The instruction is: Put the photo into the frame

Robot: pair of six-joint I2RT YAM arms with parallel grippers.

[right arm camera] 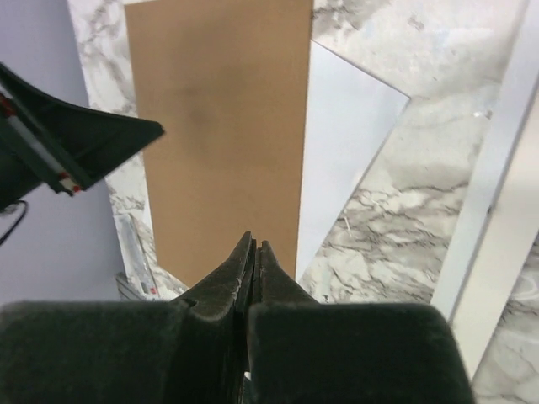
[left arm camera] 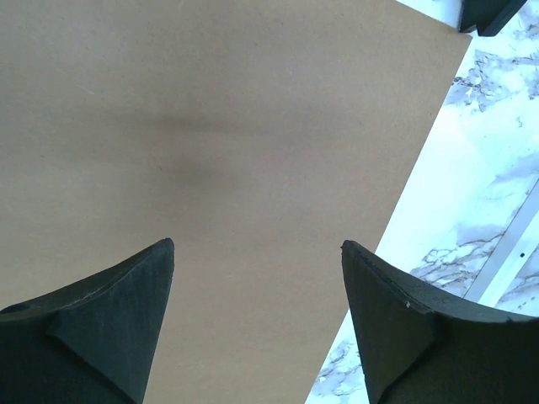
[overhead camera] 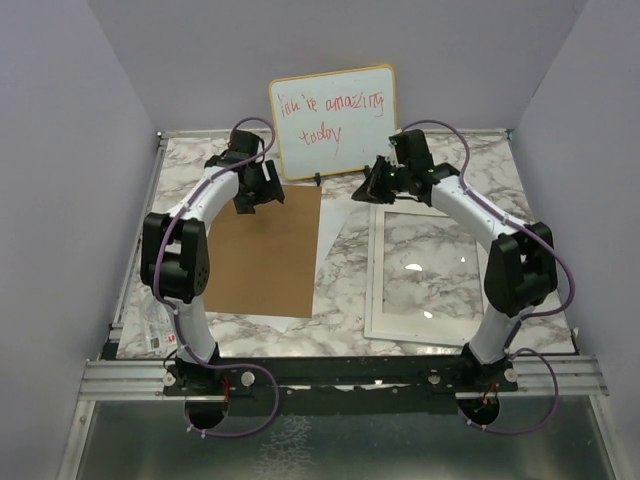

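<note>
A brown board (overhead camera: 265, 255) lies flat on the left half of the table. Beneath it is a white sheet (overhead camera: 331, 222), probably the photo face down; its corner juts past the board's right edge, as the right wrist view also shows. To the right rests a white rectangular frame (overhead camera: 374, 290) with bare marble pattern visible inside it. My left gripper (overhead camera: 263, 202) hangs open above the board's far part, nothing between its fingers. My right gripper (overhead camera: 364, 194) is shut and empty, over the gap between sheet and frame; its fingertips (right arm camera: 244, 269) meet.
A whiteboard (overhead camera: 335, 125) with red writing stands at the back on small black feet. A clear packet-like item (overhead camera: 160, 318) lies at the left front. Bare marble shows between sheet and frame.
</note>
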